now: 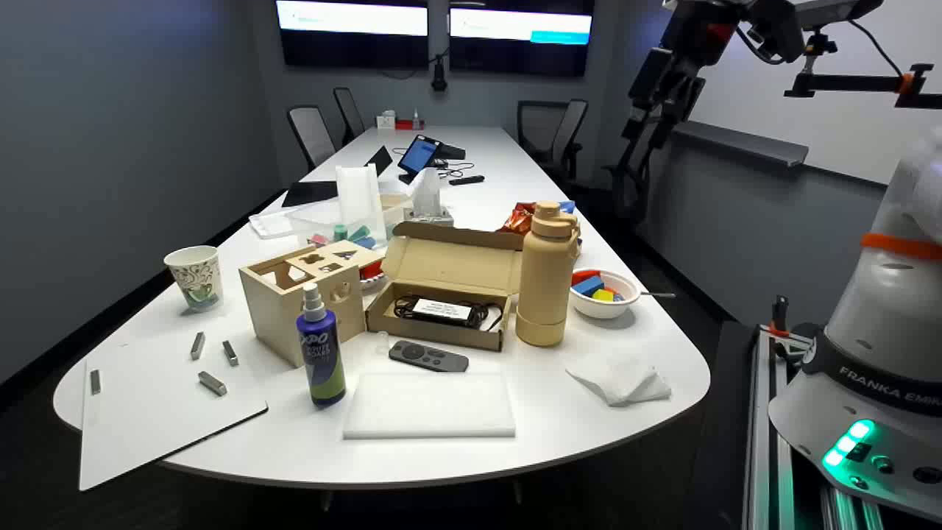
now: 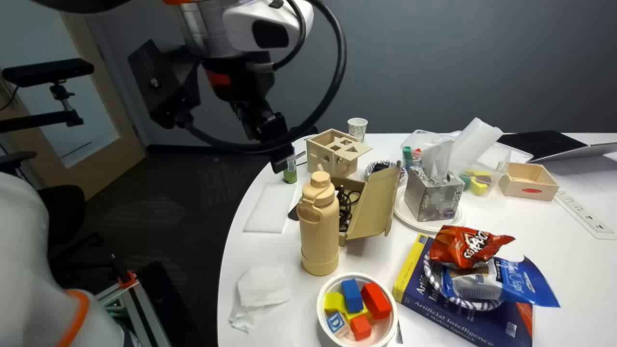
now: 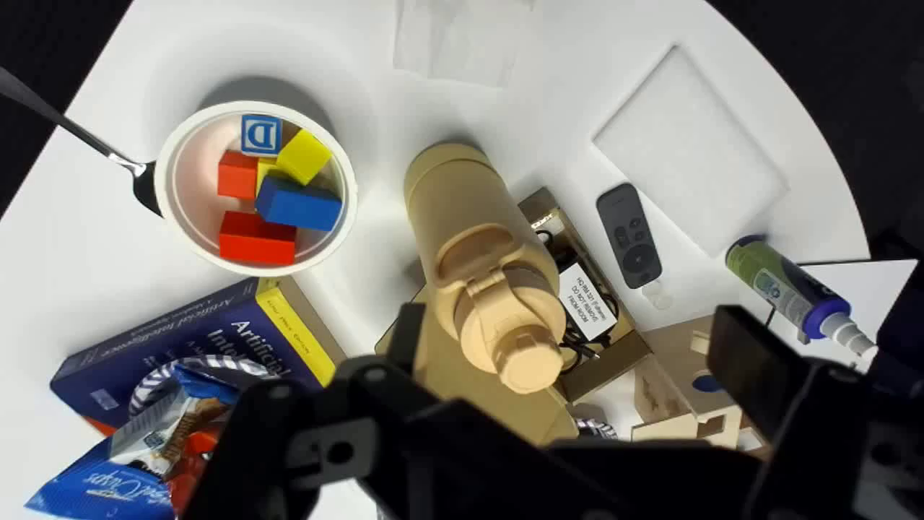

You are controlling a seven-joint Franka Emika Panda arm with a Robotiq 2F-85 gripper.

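My gripper stands open high above the table, with its two dark fingers spread wide and nothing held between them. In the first exterior view the gripper (image 1: pixel 642 146) hangs at the upper right, clear of every object. A tan bottle (image 3: pixel 485 251) stands upright below it, seen from above in the wrist view. Beside the bottle is an open cardboard box (image 1: pixel 441 305) with a black cable and adapter inside. A white bowl (image 2: pixel 319 312) holds several coloured blocks, among them a blue block (image 2: pixel 351 295) and a red block (image 2: pixel 376 300).
A spray bottle (image 1: pixel 320 349), remote (image 1: pixel 428 356), white board (image 1: pixel 430 406) and wooden shape box (image 1: pixel 291 305) crowd the near side. Snack bags (image 2: pixel 471 246) lie over a thick book (image 2: pixel 451 324). A crumpled tissue (image 2: pixel 263 287) lies near the table edge.
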